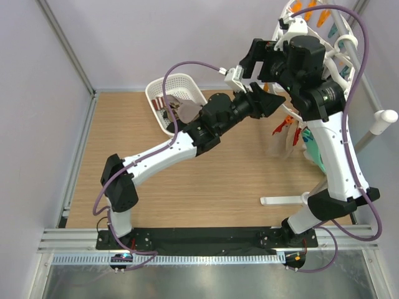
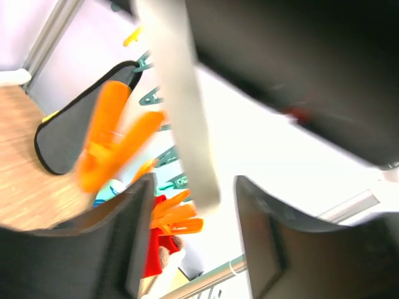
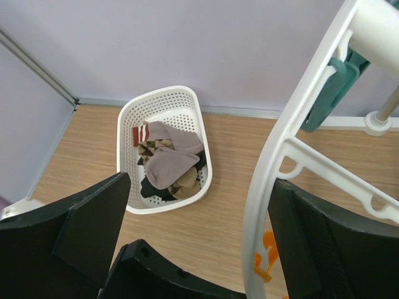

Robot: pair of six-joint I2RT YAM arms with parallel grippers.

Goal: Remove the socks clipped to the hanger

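The white hanger (image 1: 358, 47) fills the upper right of the top view. Red-and-pale socks (image 1: 288, 128) hang below its rim. In the left wrist view, a red sock (image 2: 153, 255) hangs from orange clips (image 2: 177, 218), beyond the left finger's tip. My left gripper (image 1: 267, 103) is part open beside the rim, and a blurred white bar (image 2: 181, 106) runs down toward the gap between its fingers. No sock shows held there. My right gripper stands open at the hanger's left side, where the curved rim (image 3: 255, 199) passes close by its right finger.
A white basket (image 1: 153, 99) with several socks (image 3: 168, 162) in it stands at the back of the wooden table (image 1: 156, 205). Another orange clip (image 2: 106, 137) and a dark grey black-edged piece (image 2: 78, 124) appear near the left gripper. The table's front middle is clear.
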